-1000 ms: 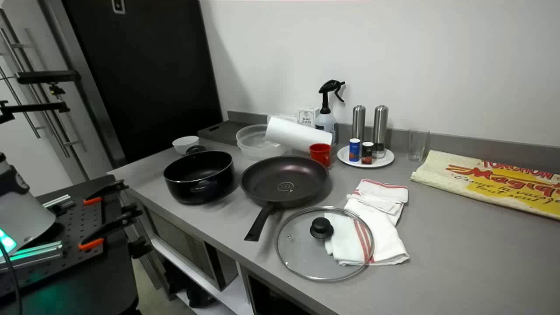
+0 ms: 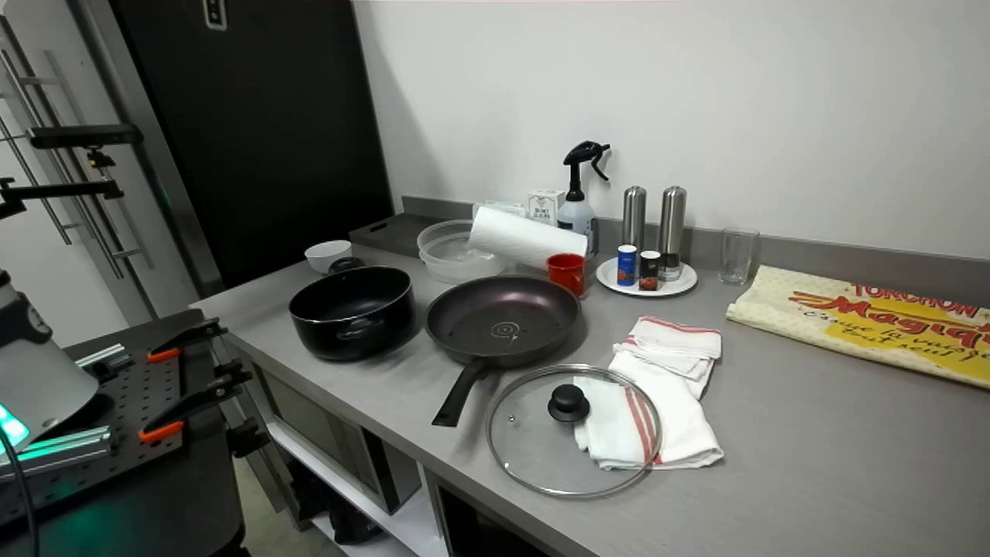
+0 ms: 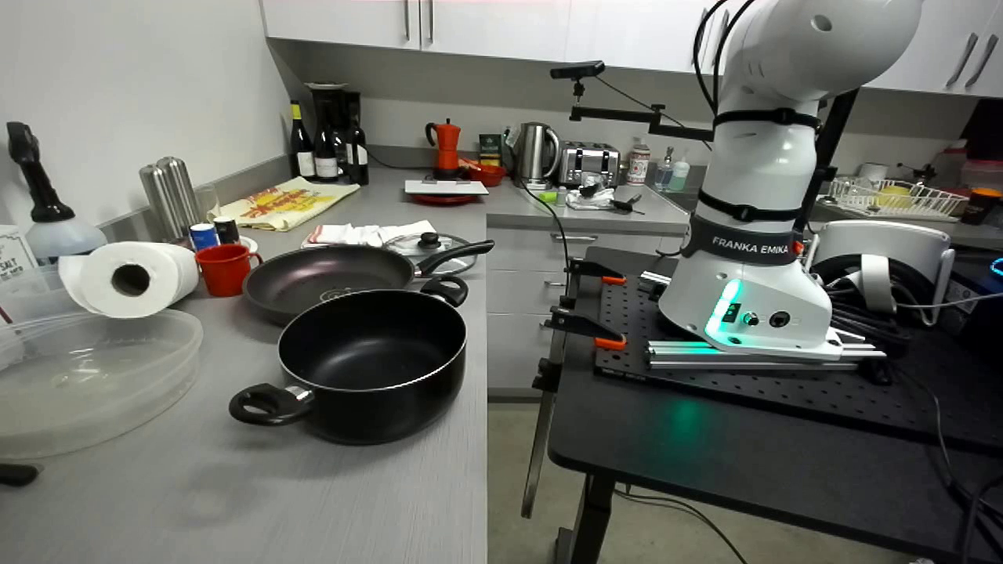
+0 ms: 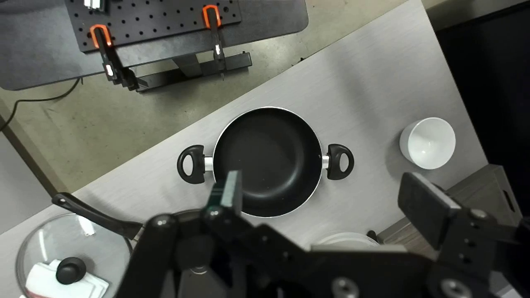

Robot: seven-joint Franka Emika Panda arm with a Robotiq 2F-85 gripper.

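My gripper hangs high above the counter in the wrist view, open, its fingers wide apart and nothing held between them. Below it stands an empty black two-handled pot [image 4: 268, 154]. A black frying pan [image 2: 503, 320] sits beside the pot, its handle towards the counter's front edge. In front of the pan a glass lid [image 2: 538, 445] with a black knob lies partly over a white, red-striped towel [image 2: 682, 408]. Near the far left end of the counter is a white bowl. The gripper is out of one exterior view, and only a fingertip shows at the top left of the other.
Clear plastic containers [image 2: 455, 251], a paper roll [image 2: 529, 237], a red cup [image 2: 566, 271] and a spray bottle [image 2: 577, 213] crowd the wall side. A plate [image 2: 650, 288] carries shakers and mills. A yellow cloth [image 2: 872, 320] lies at right; the counter before it is free.
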